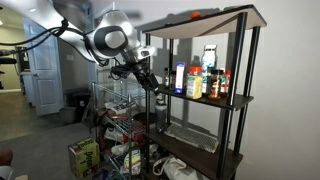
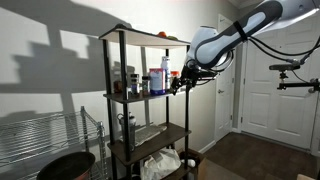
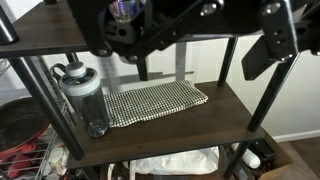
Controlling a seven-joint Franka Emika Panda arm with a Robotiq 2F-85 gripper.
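Observation:
In exterior view 1 my gripper hangs beside the left front post of a dark shelf rack, at about the height of its middle shelf. It looks open, its fingers spread apart, and nothing shows between them. Exterior view 2 has the gripper just right of the containers on that shelf. Dark gripper parts fill the top of the wrist view. Below them, a clear bottle with a grey lid stands on the lower shelf, next to a checkered cloth or mat.
The middle shelf carries a white-and-blue container, a red-capped jar and several small bottles. A wire rack and a dark pot stand beside the shelving. White bags lie beneath the lower shelf.

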